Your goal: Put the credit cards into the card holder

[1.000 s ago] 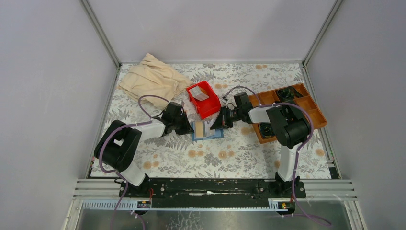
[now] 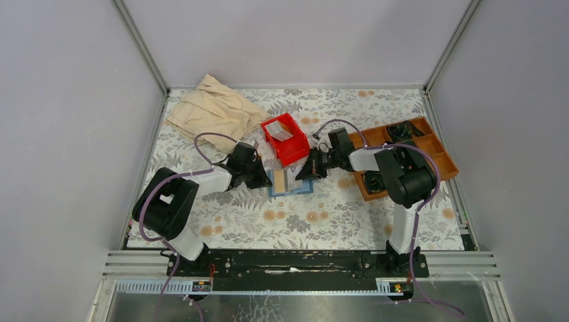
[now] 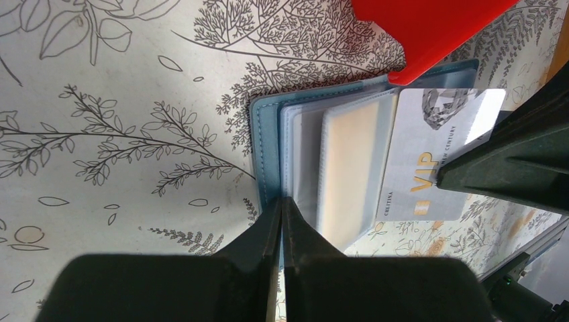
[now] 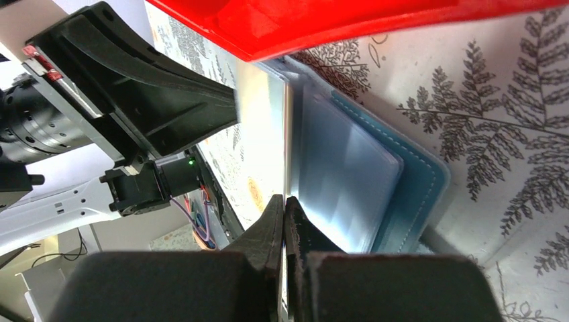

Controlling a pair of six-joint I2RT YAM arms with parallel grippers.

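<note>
The blue card holder [image 3: 267, 141] lies open on the table between my grippers, its clear sleeves [image 4: 345, 174] showing. My left gripper is shut on the holder's left edge. A silver VIP card [image 3: 409, 154] is at the holder's right part; whether it sits fully inside a sleeve I cannot tell. My right gripper is shut at that side, its tip over the card in the left wrist view; it holds the card between its fingers.
A red tray [image 2: 288, 148] with a pale item sits just behind the holder. A beige cloth [image 2: 211, 111] lies at back left, an orange compartment box [image 2: 436, 151] at right, partly under the right arm. The front of the table is clear.
My right gripper has shifted very slightly over the holder. The left arm and the other objects look unchanged.
</note>
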